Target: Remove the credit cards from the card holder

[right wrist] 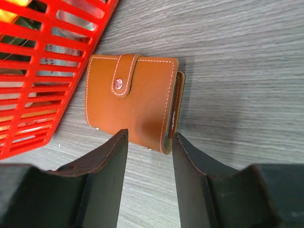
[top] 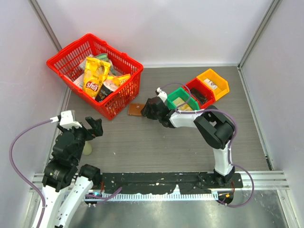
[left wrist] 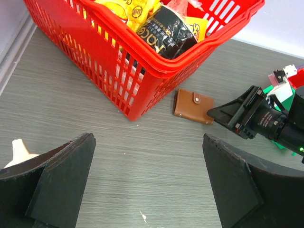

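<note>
The brown leather card holder (top: 134, 109) lies on the grey table beside the red basket, its snap strap fastened (right wrist: 128, 99); no cards are visible. My right gripper (top: 148, 109) is at the holder's right end; in the right wrist view its parted fingertips (right wrist: 150, 135) sit by the holder's edge, part open, with nothing clearly held. My left gripper (top: 93, 127) hangs over the left of the table, open and empty, its two fingers wide apart in the left wrist view.
A red basket (top: 109, 111) of snack bags stands behind and left of the holder. Green (top: 174, 95), red and yellow (top: 221, 90) bins stand at the right. A pale object (top: 87, 149) sits at the left. The front-middle table is clear.
</note>
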